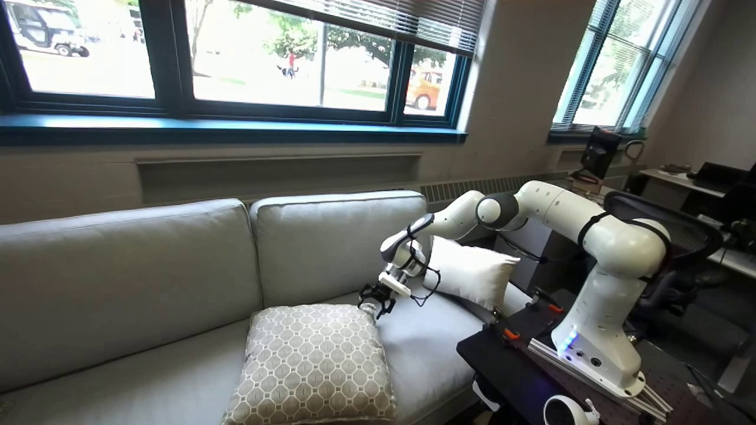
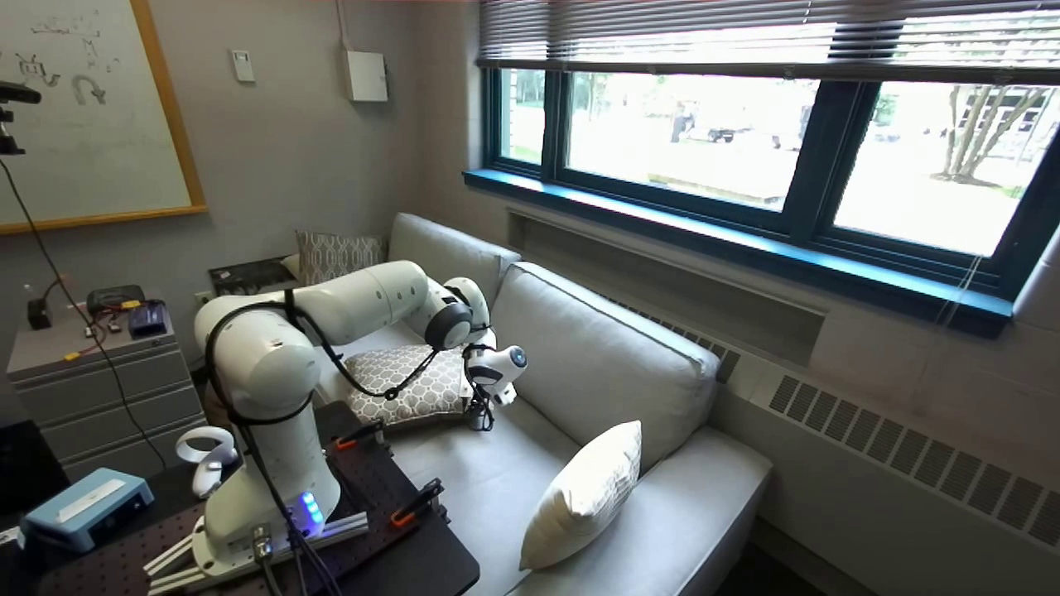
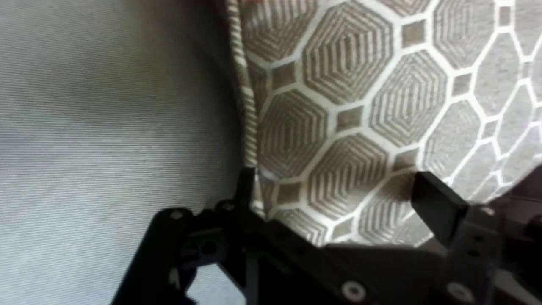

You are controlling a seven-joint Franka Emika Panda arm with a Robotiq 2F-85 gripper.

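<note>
A tan cushion with a white honeycomb pattern [image 1: 312, 361] lies flat on the grey sofa seat [image 1: 418, 347]. At its back right corner is my gripper [image 1: 375, 306], tilted down with its fingers apart. In the wrist view one black finger [image 3: 246, 185] stands by the cushion's piped edge and the other finger [image 3: 439, 203] over the patterned cloth [image 3: 350, 117]. Part of the cushion's corner shows in the gap between them; whether the fingers touch it I cannot tell. From the second exterior view the arm hides part of the cushion [image 2: 397, 376].
A white cushion [image 2: 586, 497] leans by the sofa's near armrest, and another patterned cushion [image 2: 338, 257] rests at the far end. The sofa backrest [image 1: 333, 244] rises behind the gripper. A black table [image 1: 496, 354] carries the arm's base. Seat room left of the tan cushion is clear.
</note>
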